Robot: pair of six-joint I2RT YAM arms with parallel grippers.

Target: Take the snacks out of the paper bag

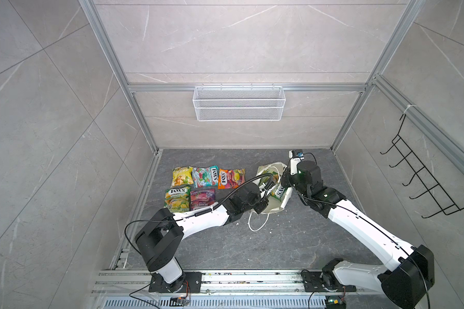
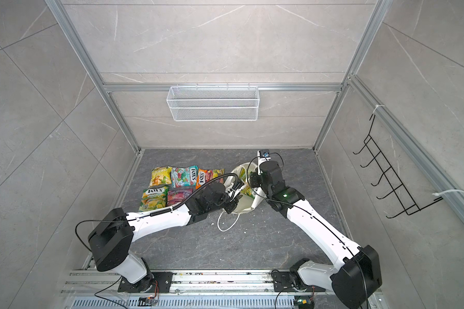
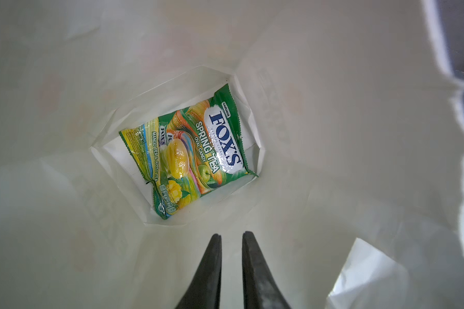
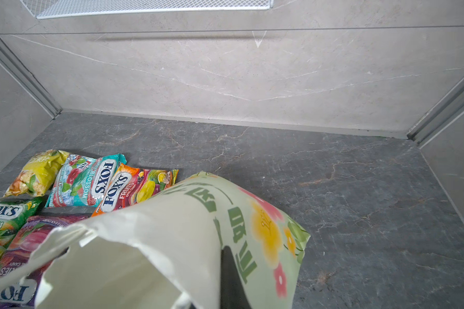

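The pale paper bag (image 4: 268, 237) stands open on the floor between my grippers. Inside it, a green Fox's Spring Tea snack (image 3: 185, 149) lies on the bottom. My left gripper points down inside the bag, its fingertips slightly apart with no snack between them; whether they grip anything is unclear. My right gripper is shut at the bag's upper side, where the paper hides much of it. Several snack packs lie left of the bag, including yellow (image 1: 181, 176), turquoise (image 1: 203, 176), orange (image 1: 231, 178), green (image 1: 176, 202) and purple (image 1: 202, 196) ones.
A white wire basket (image 1: 238, 103) hangs on the back wall and a black hook rack (image 1: 422, 175) on the right wall. The grey floor (image 1: 211, 247) is clear in front and right of the bag.
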